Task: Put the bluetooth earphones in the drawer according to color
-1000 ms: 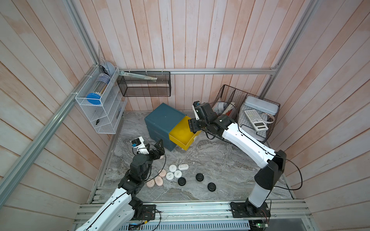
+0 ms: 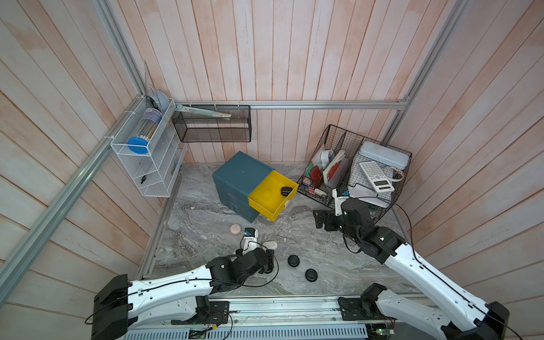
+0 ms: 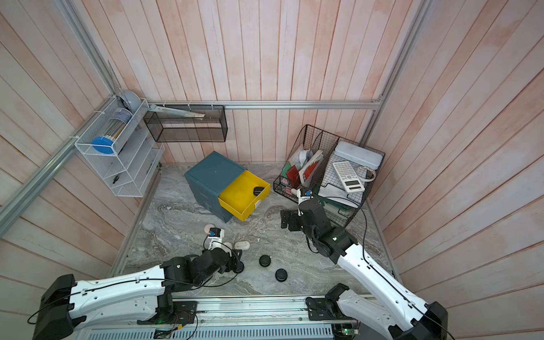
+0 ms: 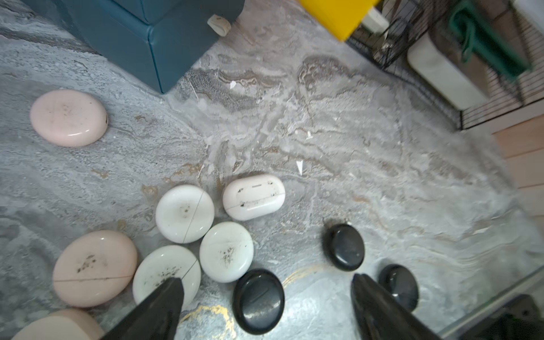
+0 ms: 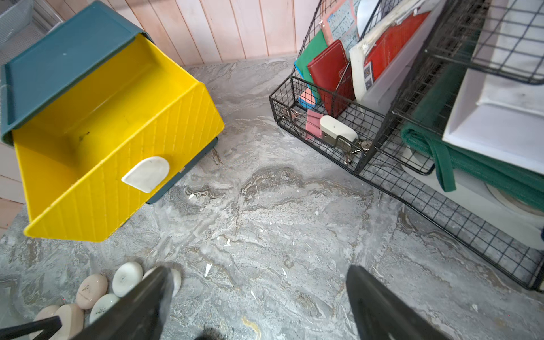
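The teal drawer box (image 2: 240, 172) has its yellow drawer (image 2: 266, 201) pulled out, with a black case (image 2: 286, 191) inside. My left gripper is open over the earphone cases, fingers either side of a black case (image 4: 258, 294). Two more black cases (image 4: 344, 246) lie to the right; white cases (image 4: 225, 249) and pink cases (image 4: 95, 266) lie left and above. A separate pink case (image 4: 68, 116) lies near the box. My right gripper (image 2: 325, 221) stands open and empty, right of the drawer.
Wire baskets (image 2: 396, 187) holding papers and small items fill the back right. A white wire rack (image 2: 144, 161) and black hanging basket (image 2: 212, 136) are on the walls. The counter below the right gripper is largely clear.
My left gripper has swung down and toward the front, over the cases. My right gripper has drawn right and downward, away from the drawer, where a black case now shows inside.
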